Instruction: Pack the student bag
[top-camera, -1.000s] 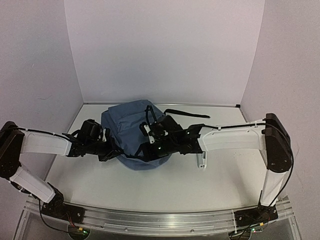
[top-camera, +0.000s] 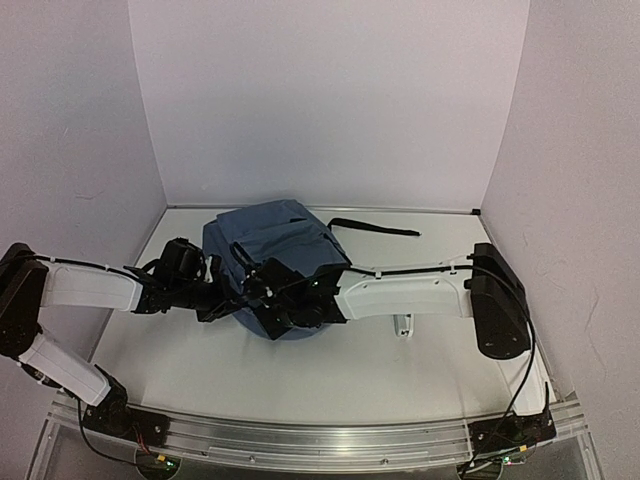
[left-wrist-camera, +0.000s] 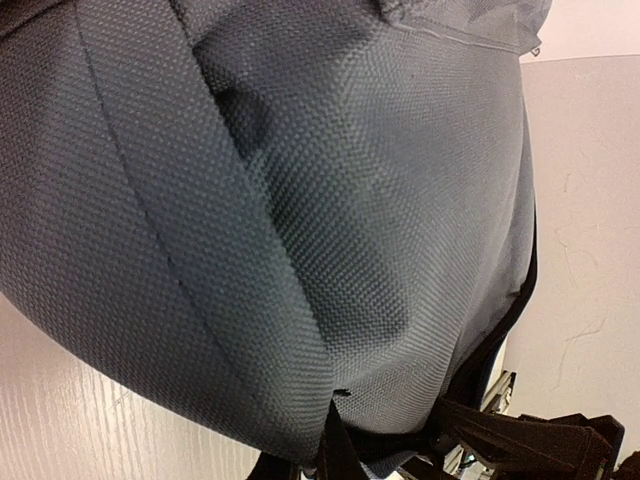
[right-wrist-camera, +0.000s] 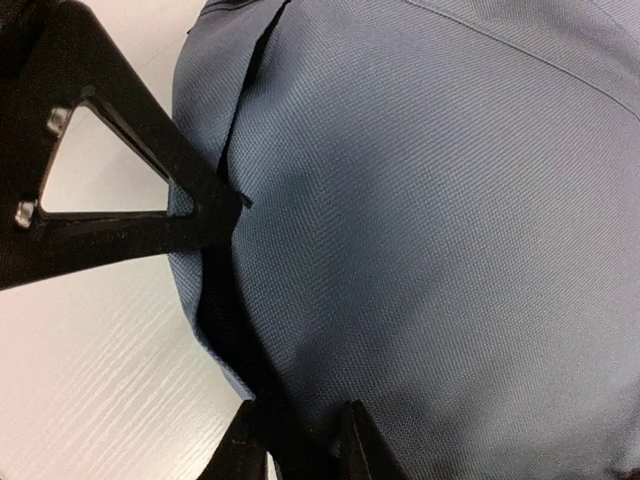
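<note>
A blue-grey fabric bag (top-camera: 285, 225) lies toward the back left of the table, filling much of both wrist views. In the left wrist view, my left gripper is shut on a fold of the bag's front edge. My right gripper stands at the bag's dark-lined edge, close beside the left one in the top view. Its fingertips (right-wrist-camera: 362, 435) show a gap between them, and the black edge strip (right-wrist-camera: 228, 300) runs into that gap. No firm grip on the strip shows. The bag's inside is hidden.
A black strap (top-camera: 375, 228) stretches from the bag to the right across the table. A small white object (top-camera: 403, 325) lies beneath the right forearm, partly covered. Bare table (top-camera: 280, 385) lies in front.
My right gripper has travelled left along the bag's front edge, coming close to the left gripper. The left arm and the bag's main body stay in place.
</note>
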